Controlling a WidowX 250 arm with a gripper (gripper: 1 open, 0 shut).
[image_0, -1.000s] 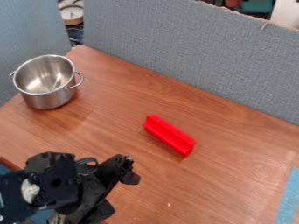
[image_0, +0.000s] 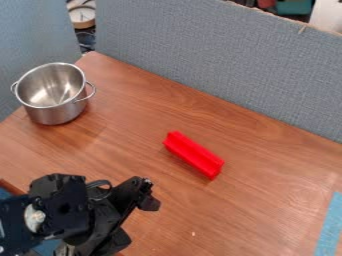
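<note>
A long red block (image_0: 194, 154) lies on the wooden table (image_0: 251, 200), right of centre. A steel pot (image_0: 54, 95) with two handles stands at the upper left. My black gripper (image_0: 142, 195) is at the lower left, below and left of the red block and apart from it. Its fingers are small and dark here, so whether they are open or shut is unclear.
Grey padded panels (image_0: 214, 65) border the table at the back and left. A blue tape strip (image_0: 329, 225) lies at the right edge. The middle and right of the table are clear except for the red block.
</note>
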